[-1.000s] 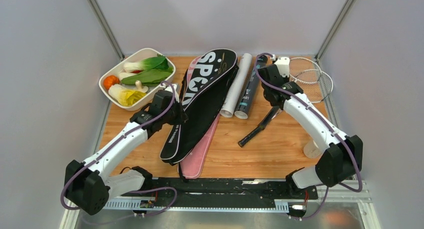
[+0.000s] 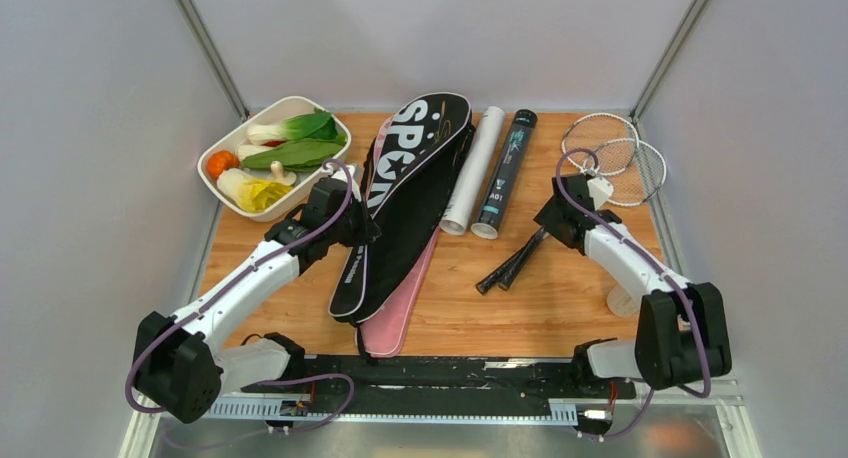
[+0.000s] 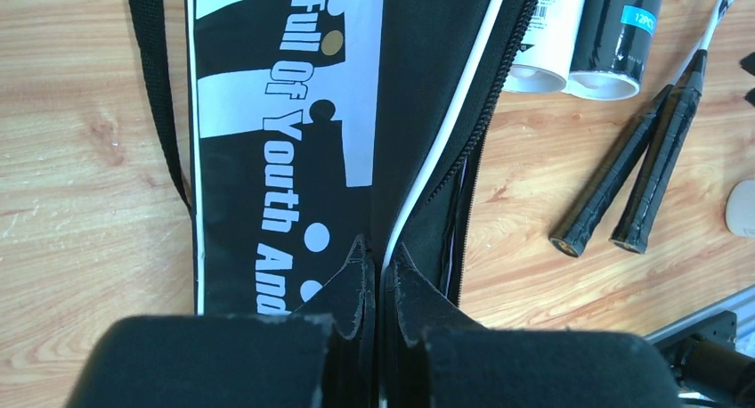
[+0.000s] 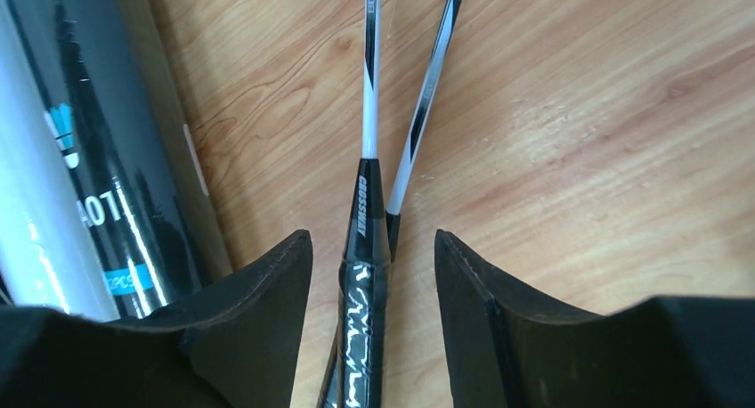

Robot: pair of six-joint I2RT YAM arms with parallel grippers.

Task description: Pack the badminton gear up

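Note:
A black racket bag (image 2: 400, 238) lies mid-table over a pink piece (image 2: 400, 308), its zipped side partly open. My left gripper is shut on the bag's white-piped edge. My right gripper is open above the dark handle (image 4: 361, 337) of one of two rackets, whose heads (image 2: 625, 178) lie at back right. A white tube (image 2: 472, 173) and a dark tube (image 2: 505, 173) lie right of the bag.
A white bin (image 2: 338, 128) of vegetables stands at back left. A pale round item (image 2: 622, 300) is at right, partly behind my right arm. Bare table shows at front right and front left.
My right gripper has moved from over the tubes at the back down and right to over the racket handles. The left arm and bag edge have shifted slightly right and up.

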